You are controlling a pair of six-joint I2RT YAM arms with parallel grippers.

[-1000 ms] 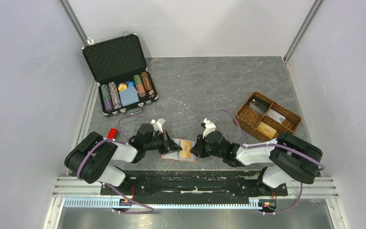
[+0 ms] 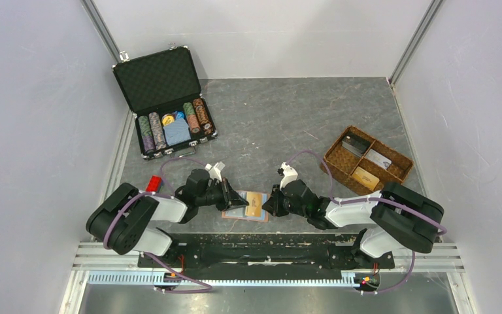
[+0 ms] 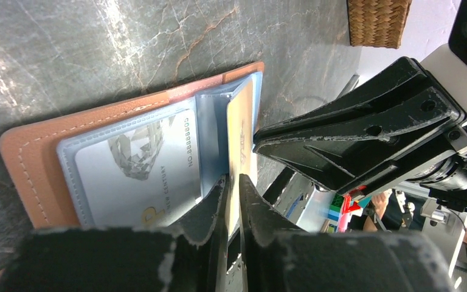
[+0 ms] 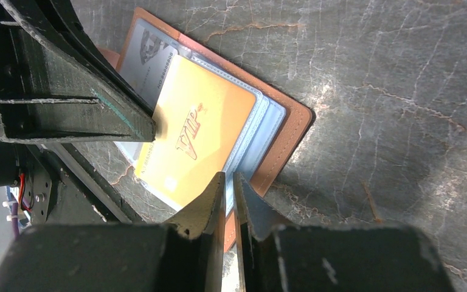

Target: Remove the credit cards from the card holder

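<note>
The brown card holder (image 3: 100, 125) lies unfolded on the table with clear sleeves, a white card (image 3: 143, 167) in one of them. A yellow card (image 4: 197, 131) stands out from a raised sleeve (image 4: 250, 134) at the holder's right part. Over the card's left edge is my left gripper, its fingers parted by a narrow gap with the card's edge showing between the tips. My right gripper is at the right side of the holder, shut on the clear sleeve's edge; its tips partly hide the grip.
To the right a wicker basket (image 2: 332, 166) holds several cards in compartments. An open chip case (image 2: 157, 82) stands at back left, and a red block (image 2: 153, 184) lies near my left arm. Mid-table is clear.
My right gripper has shifted very slightly to the right over the last second. The left arm and card holder look almost unmoved.
</note>
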